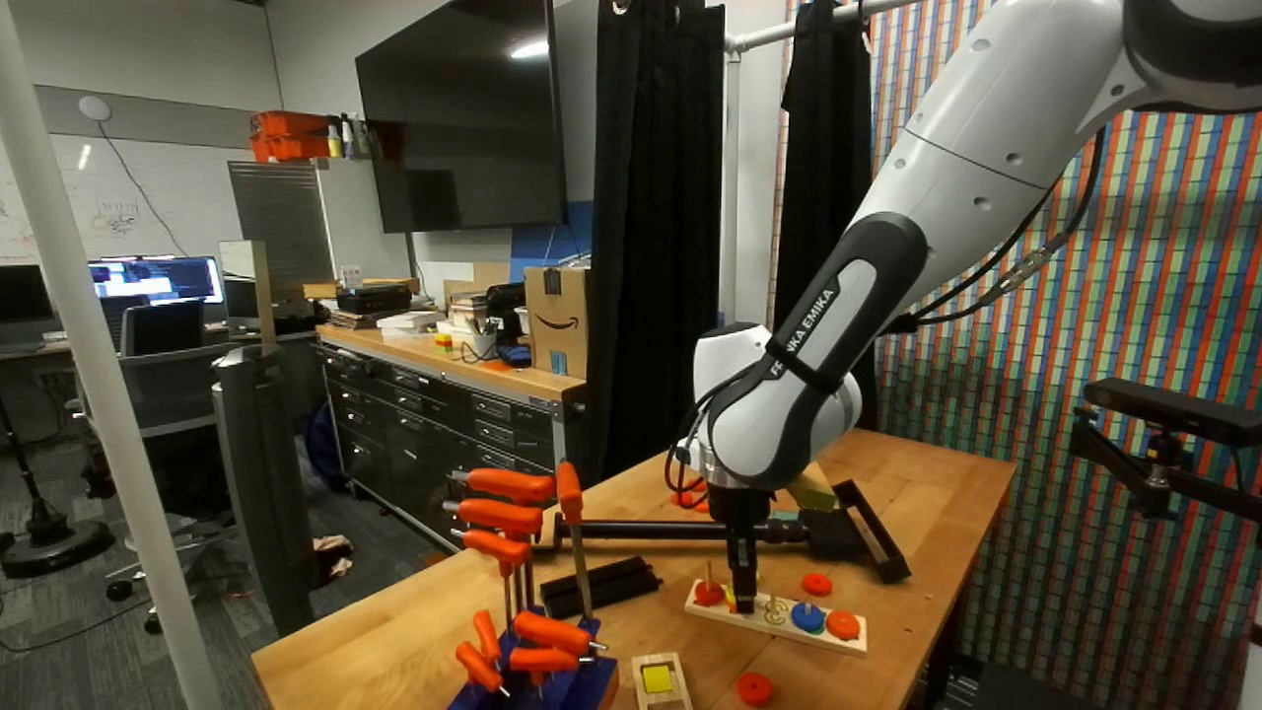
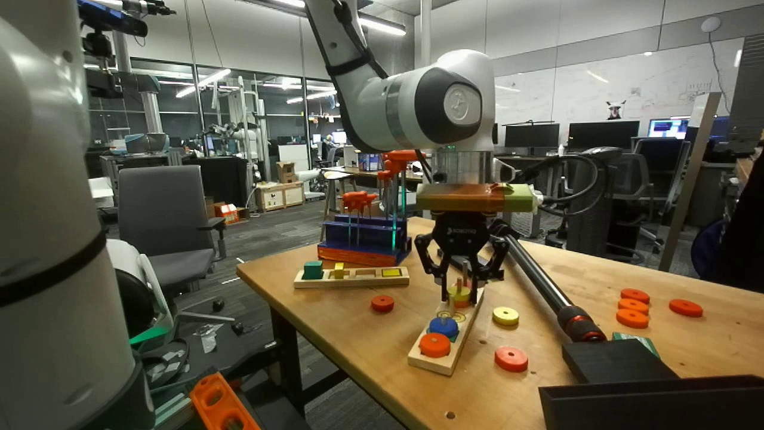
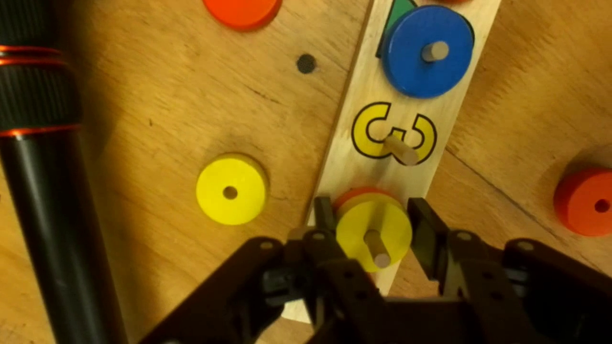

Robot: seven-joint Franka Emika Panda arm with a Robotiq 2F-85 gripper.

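Observation:
A wooden peg board [image 3: 348,149] rests on the table, with a bare peg [image 3: 403,152] at its yellow "3" marking. My gripper is low over the board, shut on a yellow disc [image 3: 358,232] at its sides. A peg pokes up through that disc's hole, and the edge of a red disc shows beneath. On the board's other pegs, a blue disc [image 2: 443,327] and an orange disc [image 2: 434,344] are visible in exterior view 2. Another yellow disc [image 3: 231,189] lies loose beside the board. The fingertips partly hide the board in exterior view 1.
Loose orange discs [image 2: 511,359] flank the board. A black pole [image 2: 548,276] lies along one side, near a black tray [image 2: 652,401]. Beyond stand a shape board [image 2: 351,280] and a blue rack [image 2: 365,240] of orange-handled tools.

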